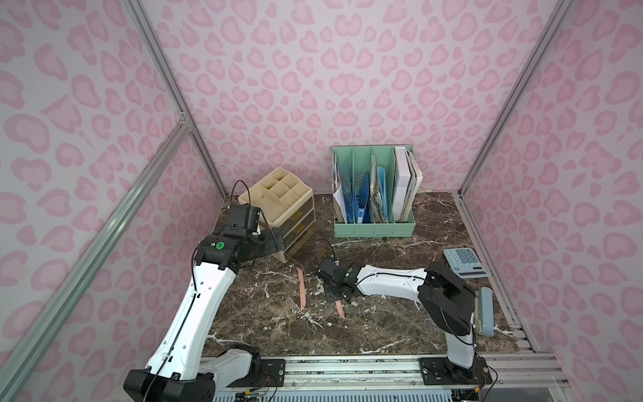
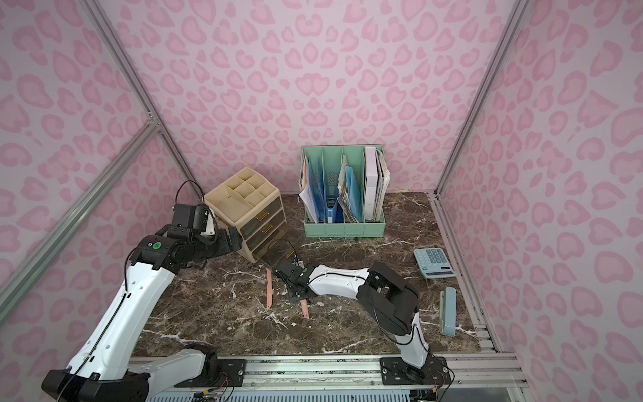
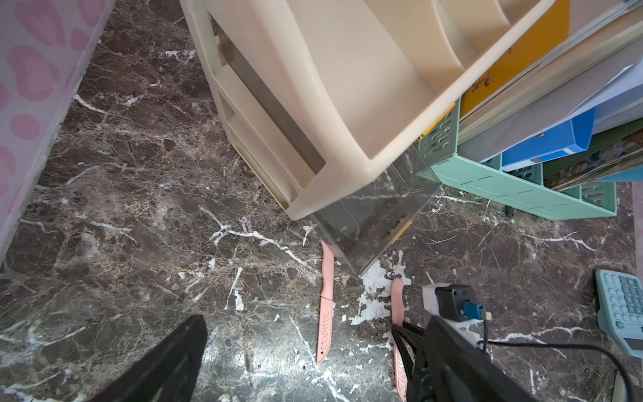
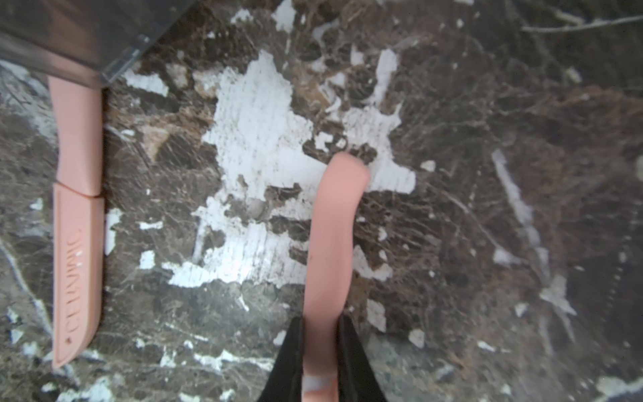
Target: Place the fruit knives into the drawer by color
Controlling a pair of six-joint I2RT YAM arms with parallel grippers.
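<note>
Two pink fruit knives lie on the marble top before the cream drawer organizer (image 1: 274, 194). The left knife (image 3: 326, 321) lies by the organizer's front corner. The second knife (image 4: 329, 234) is between the fingers of my right gripper, which are close on either side of it; whether they grip firmly is hard to tell. My left gripper hangs open above the left side of the table, empty, near the organizer.
A mint file holder (image 1: 373, 229) full of folders stands at the back. A calculator (image 1: 464, 261) and a light-blue stapler (image 1: 487, 309) sit along the right edge. The front left of the tabletop is clear.
</note>
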